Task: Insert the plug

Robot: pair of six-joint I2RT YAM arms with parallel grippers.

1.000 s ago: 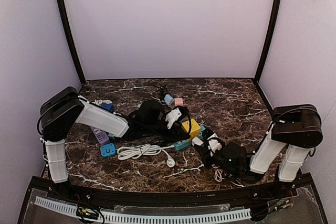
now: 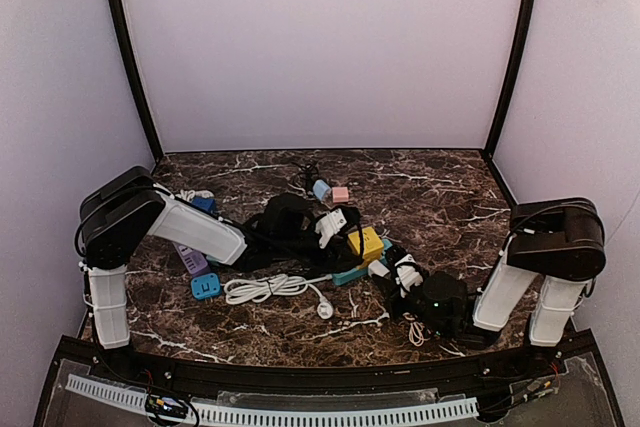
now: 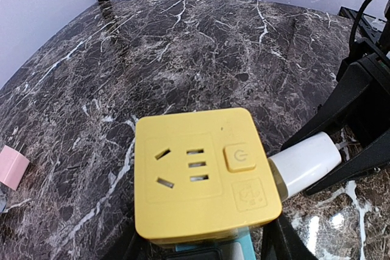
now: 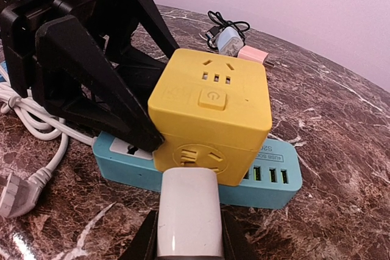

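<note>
A yellow cube socket (image 2: 365, 244) (image 4: 210, 101) sits over a teal power strip (image 4: 274, 184), gripped by my left gripper (image 2: 343, 247), whose fingers come round it from the left in the right wrist view. My right gripper (image 2: 383, 272) is shut on a white plug (image 3: 308, 162) (image 4: 189, 211), held against the cube's side socket face. The plug's prongs are hidden, so how far they are in cannot be told.
A white coiled cable with a round plug (image 2: 325, 309) lies front left. A pink adapter (image 2: 340, 193) and a blue-white adapter (image 2: 321, 188) lie behind, a blue socket (image 2: 205, 286) at left. The back right is clear.
Both arms have shifted very slightly over the last second; the cube and plug stay together in nearly the same place.
</note>
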